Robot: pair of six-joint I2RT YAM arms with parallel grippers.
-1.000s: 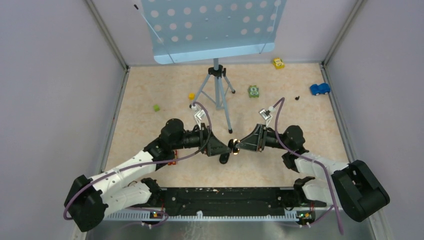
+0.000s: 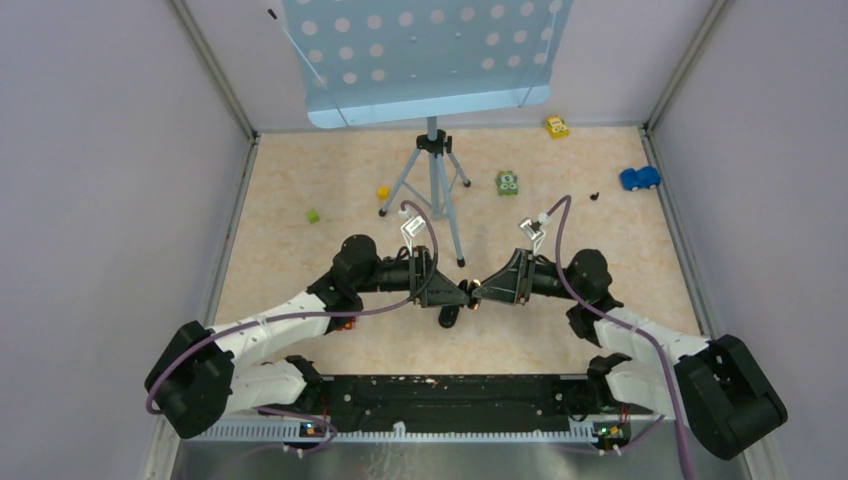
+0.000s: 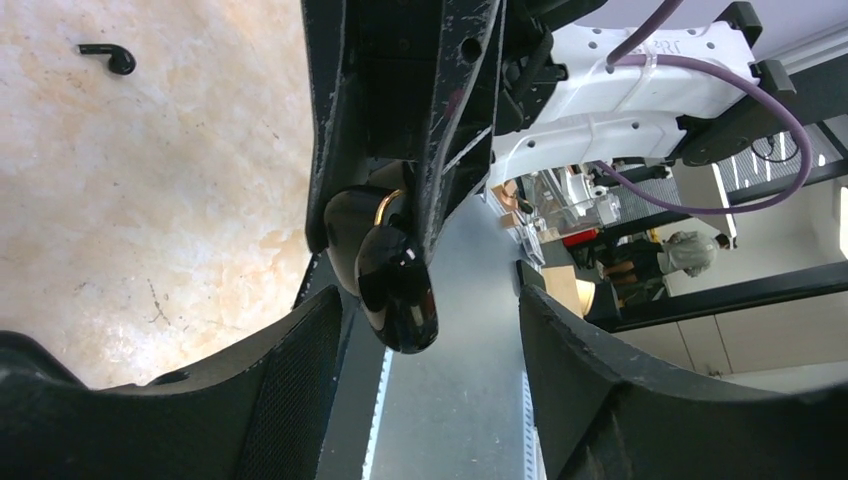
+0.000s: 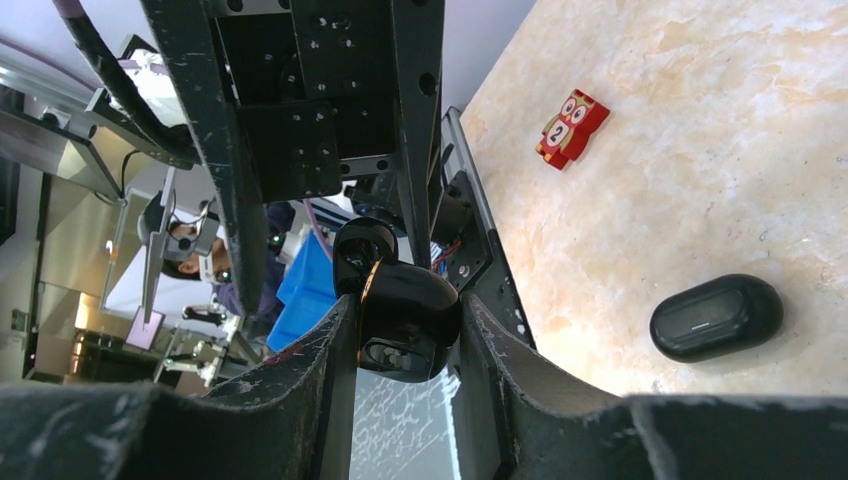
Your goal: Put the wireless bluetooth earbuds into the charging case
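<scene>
A glossy black charging case (image 4: 412, 305) with a gold rim, its lid swung open, is held up off the table. My right gripper is shut on it. From the other side my left gripper reaches around the case, part open; its two fingers (image 4: 215, 150) straddle the lid side, and no contact is clear. In the left wrist view the case (image 3: 397, 290) shows between those fingers. One black earbud (image 3: 118, 60) lies on the table, small in the top view. The inside of the held case is hidden.
A second black, rounded, closed case (image 4: 717, 317) rests on the table below the grippers. A red owl block (image 4: 572, 129) lies near it. Farther back stand a tripod (image 2: 435, 190), a green block (image 2: 507, 183) and a blue toy car (image 2: 640, 178).
My left gripper has moved right, up to the case held by the right one. The right arm has shifted only slightly; the case stays in its grip.
</scene>
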